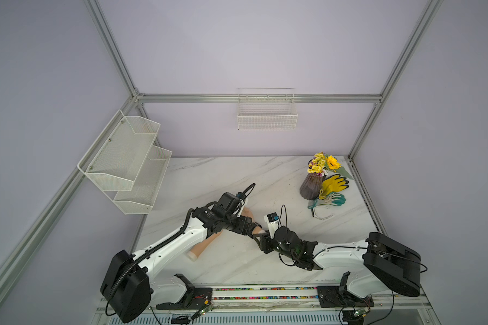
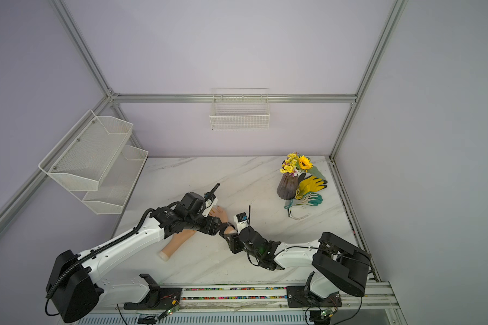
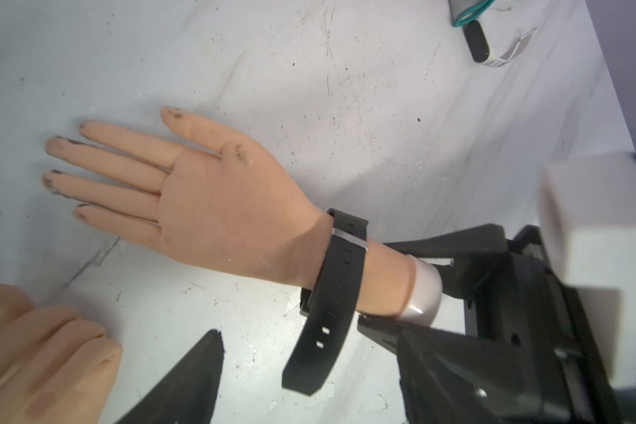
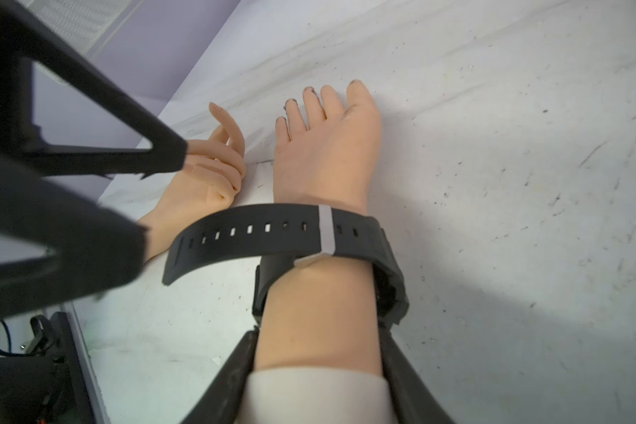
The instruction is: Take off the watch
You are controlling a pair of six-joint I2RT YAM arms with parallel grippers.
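Observation:
A mannequin hand [image 3: 233, 205] lies palm up, with a black watch [image 3: 327, 296] round its wrist; the strap's long free tail stands out from a light keeper. My right gripper is shut on the forearm's stump end, below the watch. My left gripper hangs over the watch, its fingers part open on either side of the strap's tail, apparently not gripping it. In the right wrist view its fingers show at upper left, close to the strap.
A second mannequin hand [image 4: 205, 176] lies to the left. A vase with flowers [image 2: 287, 185], gloves [image 2: 309, 187] and a pale band [image 3: 477, 42] lie at the back right. The back middle of the table is clear.

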